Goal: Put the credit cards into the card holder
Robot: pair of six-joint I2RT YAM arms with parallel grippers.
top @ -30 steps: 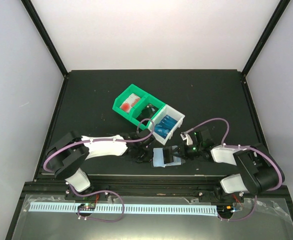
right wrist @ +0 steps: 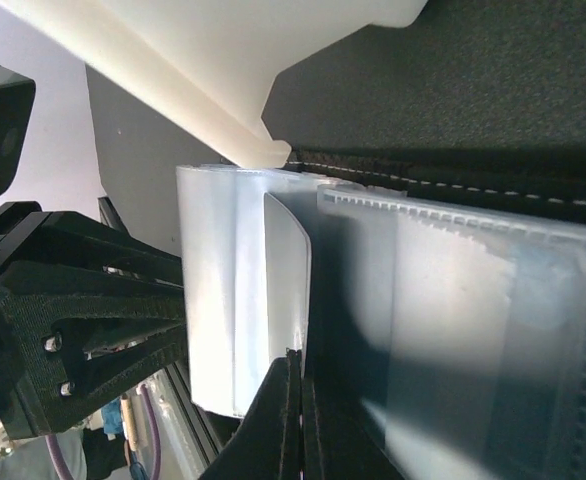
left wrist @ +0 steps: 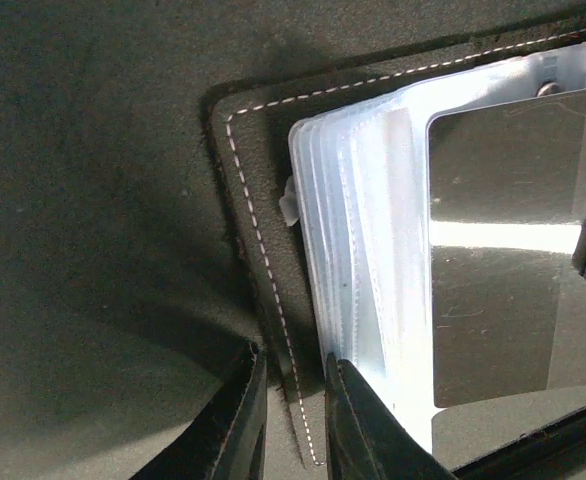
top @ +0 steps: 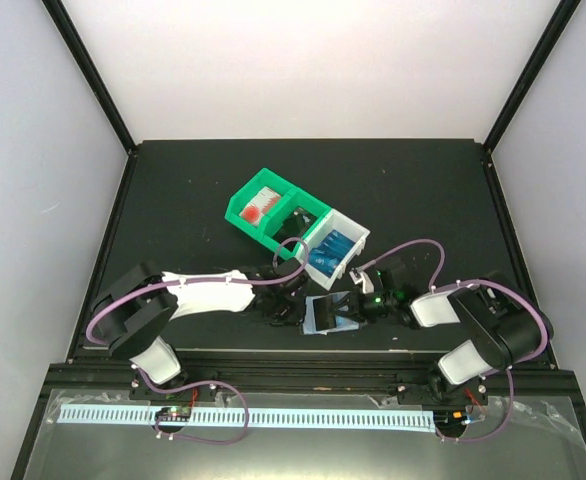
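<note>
An open card holder (top: 331,312) with clear plastic sleeves (left wrist: 363,230) lies on the mat in front of the bins. My left gripper is at the holder's stitched cover edge (left wrist: 265,255), shut on that edge as far as the left wrist view shows. A dark, glossy card or sleeve (left wrist: 503,320) lies over the clear sleeves. My right gripper is shut at the edge of the upright sleeves (right wrist: 223,280); whether a thin sleeve is between its tips is hard to tell.
A green bin (top: 246,198) with two compartments holds a red-and-white item and dark items. A white bin (top: 358,230) beside it holds blue cards. The back and sides of the black mat are clear.
My right gripper and arm have moved slightly left over the holder, and the dark part in the holder has shifted left. The left arm stays still.
</note>
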